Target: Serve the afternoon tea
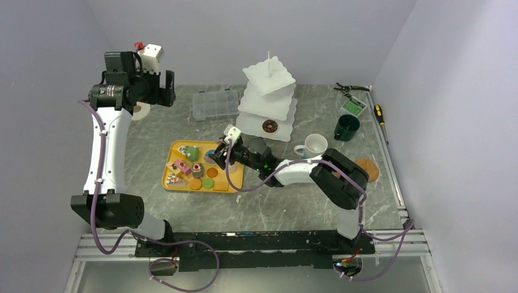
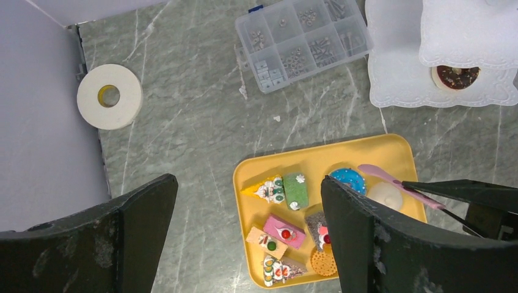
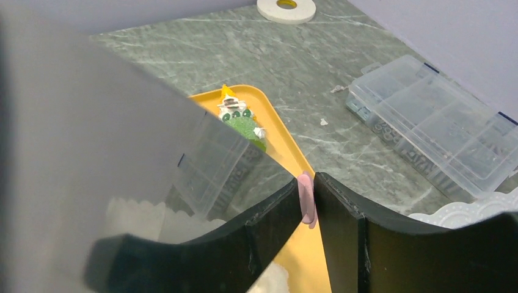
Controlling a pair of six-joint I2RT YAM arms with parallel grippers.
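The orange tray point(image 1: 221, 187) holds small toy cakes, biscuits and a blue donut point(image 2: 349, 179). My right gripper point(image 1: 227, 152) is low over its right part, around the blue donut and a white round piece point(image 2: 386, 198); its black fingers look part open in the right wrist view, and between them is a thin pink utensil. My left gripper point(image 1: 165, 91) stands open and empty above the table, left of the clear box. A chocolate donut point(image 1: 270, 126) sits on the lowest white tier of the stand point(image 1: 269, 107).
A clear parts box point(image 1: 214, 104) and tape roll point(image 2: 110, 82) are at the back left. A white mug point(image 1: 314, 144), green mug point(image 1: 346, 127), round coasters point(image 1: 366, 166), pliers point(image 1: 345, 88) and screwdriver point(image 1: 380, 122) are on the right. The front table is clear.
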